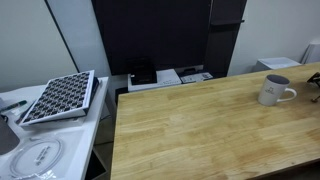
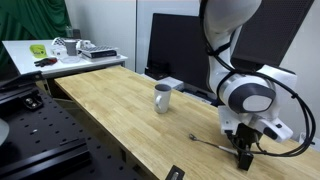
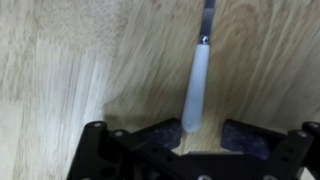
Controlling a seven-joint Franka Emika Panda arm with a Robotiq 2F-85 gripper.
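A thin utensil with a pale blue-white handle [image 3: 196, 85] and a dark metal shaft [image 3: 207, 20] lies on the wooden table. In exterior view 2 its metal end [image 2: 193, 137] points toward the table's middle. My gripper is low over the handle's end, its fingers part way apart. The handle end is in the gap, close to the left finger [image 3: 165, 132], with room on the right side. Whether a finger touches it I cannot tell. Exterior view 1 catches only a dark bit of the gripper at its right edge.
A light mug with a grey inside [image 1: 272, 90] stands upright on the table [image 1: 190, 125], a short way from the gripper. Most of the tabletop is bare. A white side table [image 2: 75, 66] with a patterned box [image 1: 62, 96] is beyond the far end.
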